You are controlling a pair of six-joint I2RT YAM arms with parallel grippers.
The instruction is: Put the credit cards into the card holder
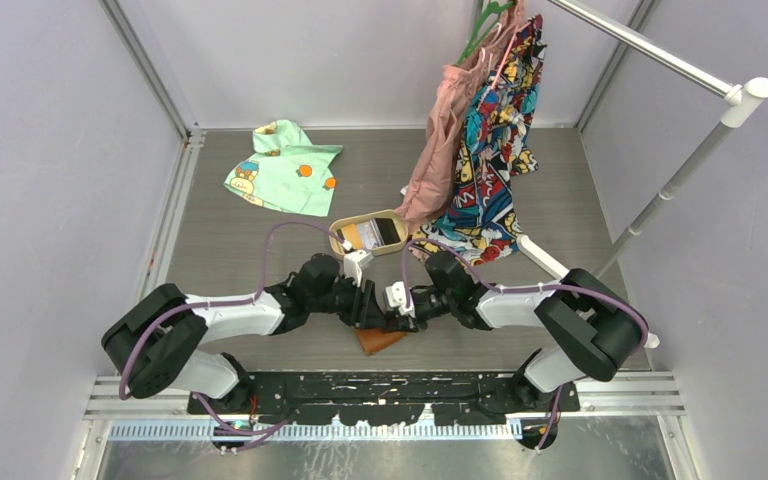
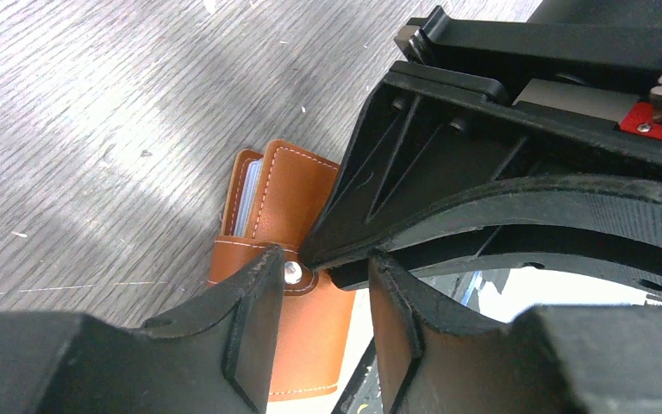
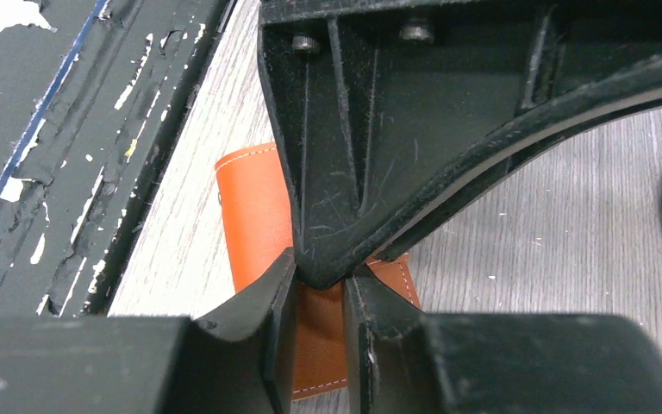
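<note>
An orange-brown card holder (image 1: 378,341) lies on the table, mostly under both grippers in the top view. Up close in the left wrist view, the card holder (image 2: 310,345) has a strap with a silver snap (image 2: 293,272), and pale card edges (image 2: 248,195) show inside it. Part open over the strap is my left gripper, with a clear gap between its fingers. From the right, my right gripper reaches in at the strap's end; it is shut on the card holder there, though the exact pinched part is hidden.
Behind the arms, a tan box (image 1: 336,236) contains flat cards or similar items. A green cloth (image 1: 290,170) lies at back left. Hanging clothes (image 1: 490,140) reach down to the table at back right. Both grippers crowd each other closely.
</note>
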